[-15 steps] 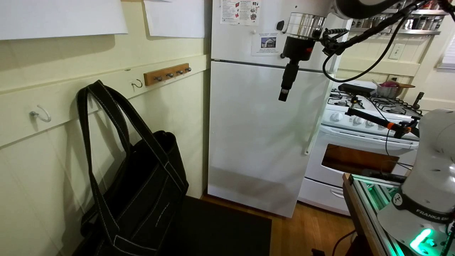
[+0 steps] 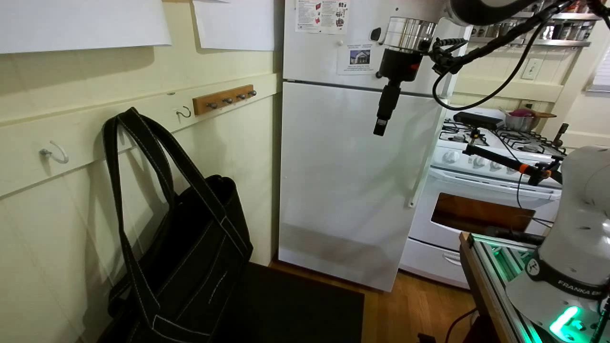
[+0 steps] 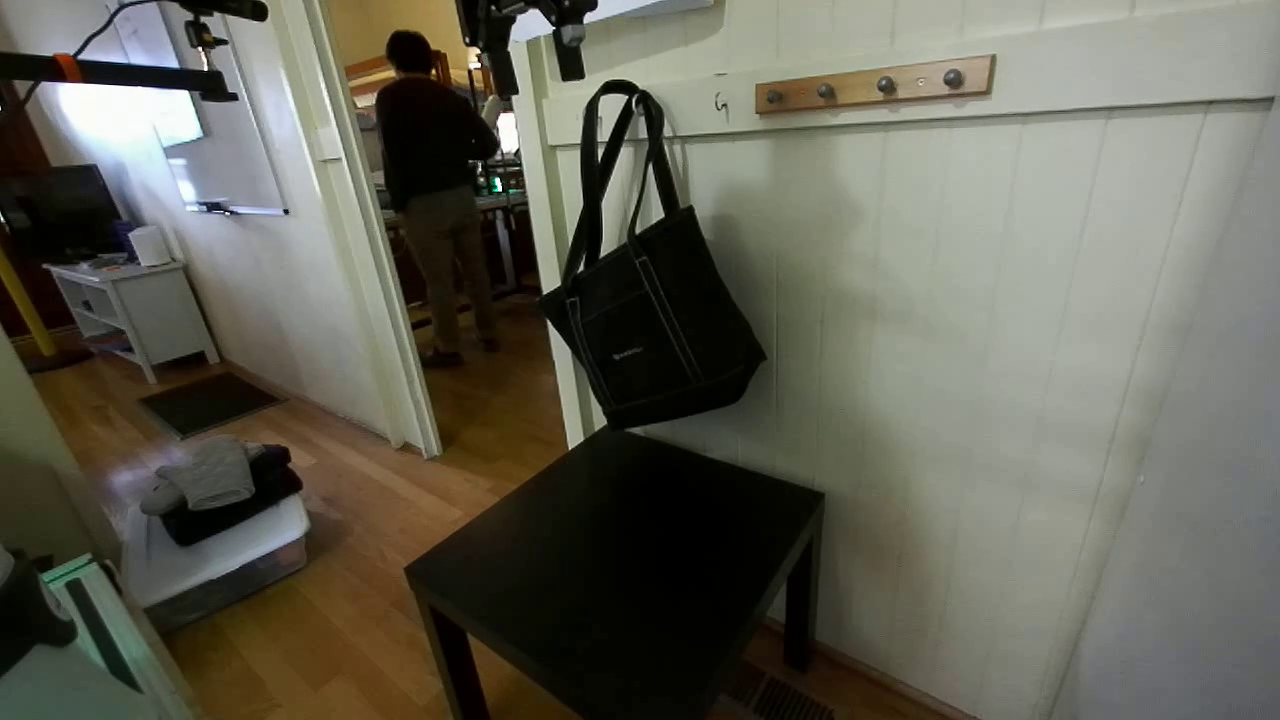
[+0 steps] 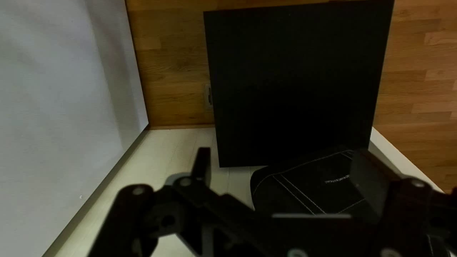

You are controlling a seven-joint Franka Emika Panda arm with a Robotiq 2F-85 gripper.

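Observation:
A black tote bag [image 2: 194,257] with white stitching hangs by its handles against the wall, clear of my gripper. In the second exterior view the bag [image 3: 660,324] tilts above the black table [image 3: 612,540], its lower corner close to the tabletop. My gripper [image 2: 380,128] points downward in front of the fridge, well to the right of the bag. It is open: in the wrist view its fingers [image 4: 200,165] are spread wide. Part of the bag [image 4: 300,188] shows far below and beyond them, with no contact visible.
A wooden peg rail [image 3: 876,84] and a bare hook [image 2: 183,112] are on the wall. The white fridge [image 2: 343,188] and stove [image 2: 480,188] stand behind my arm. A person [image 3: 438,180] is in the far doorway. The black tabletop is bare.

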